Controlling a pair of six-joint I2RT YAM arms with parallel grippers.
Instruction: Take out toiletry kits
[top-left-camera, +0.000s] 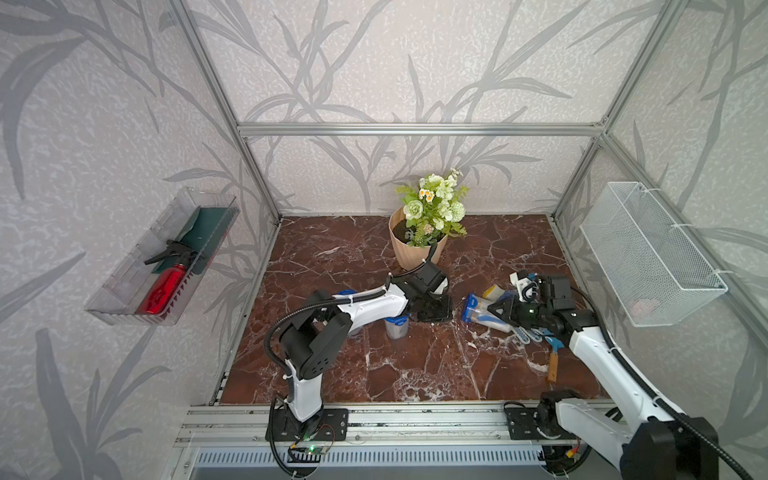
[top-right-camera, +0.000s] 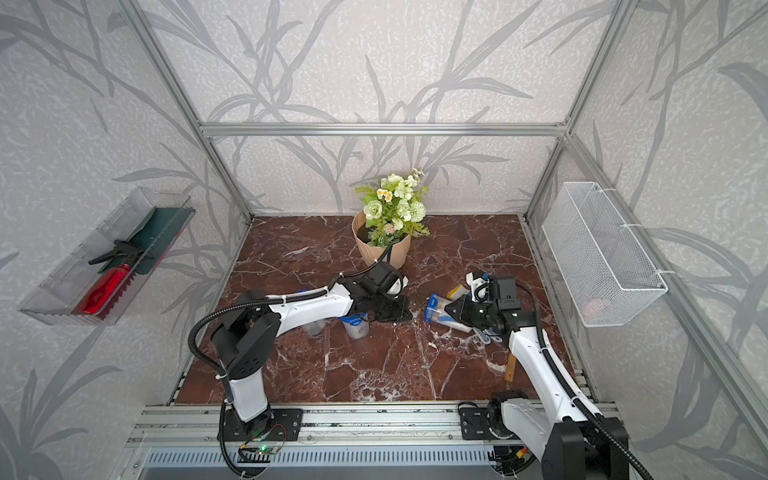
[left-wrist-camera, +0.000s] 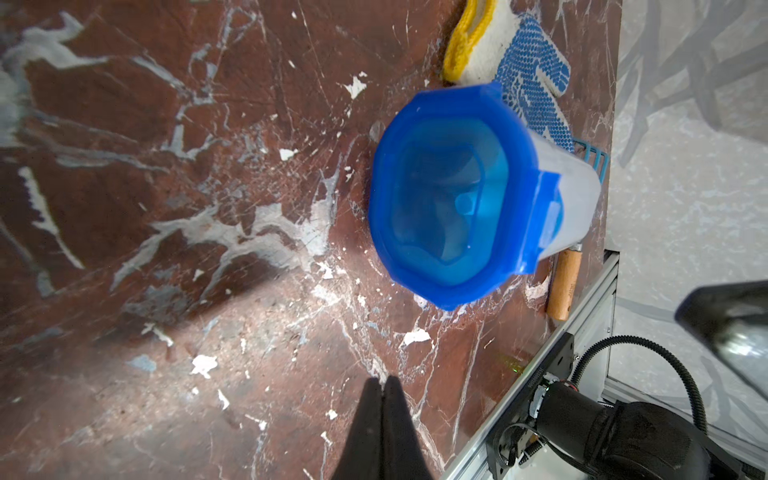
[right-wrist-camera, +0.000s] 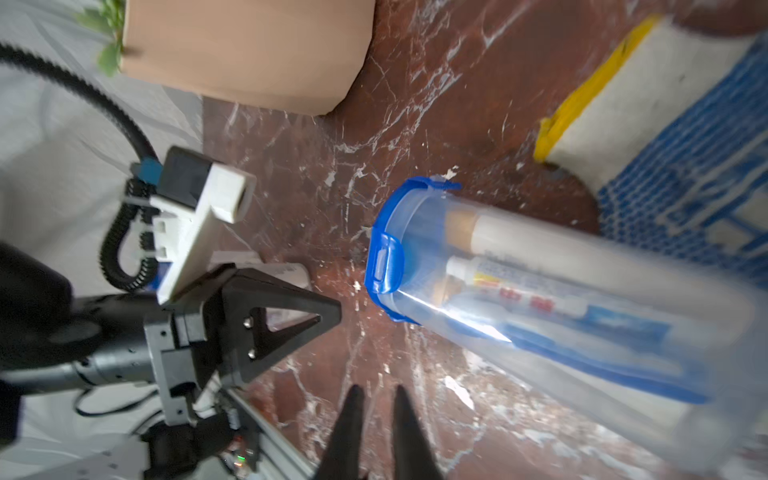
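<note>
A clear toiletry container (top-left-camera: 488, 315) with a blue lid (left-wrist-camera: 448, 196) lies tipped on its side, lid end toward my left gripper. Through its clear wall in the right wrist view a toothpaste tube (right-wrist-camera: 552, 300) shows inside. The lid covers the container's end. My left gripper is shut, nothing between its fingers, and stands apart from the lid. The fingers of my right gripper are part open with a narrow empty gap, close beside the container. Another blue-lidded container (top-left-camera: 397, 326) stands partly behind my left arm.
Blue-and-white work gloves (left-wrist-camera: 528, 68) and a small rake with a wooden handle (top-left-camera: 553, 366) lie on the right. A flower pot (top-left-camera: 410, 252) stands at the back. A white mesh basket (top-left-camera: 652, 252) hangs right, a clear bin (top-left-camera: 172, 256) left.
</note>
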